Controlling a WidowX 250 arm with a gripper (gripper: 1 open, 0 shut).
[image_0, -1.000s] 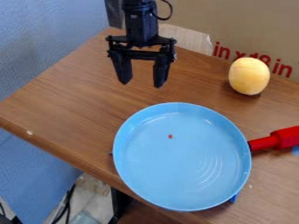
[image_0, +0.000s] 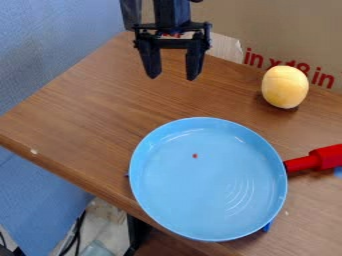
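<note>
My black gripper (image_0: 173, 62) hangs at the top centre above the wooden table, open, with nothing between its two fingers. To its right a pale yellow, rounded object (image_0: 285, 87) rests on the table near the cardboard. A light blue plate (image_0: 207, 185) fills the lower middle, with a small red speck on it. At the right edge a red object (image_0: 318, 158) lies beside the plate, a bit of blue under it.
The wooden table (image_0: 80, 120) is clear on the left, ending at an edge with blue material and cables beyond. Cardboard (image_0: 287, 30) with red printing stands along the back.
My gripper has moved upward in the view and slightly to the right. The plate, yellow object and red object are unchanged.
</note>
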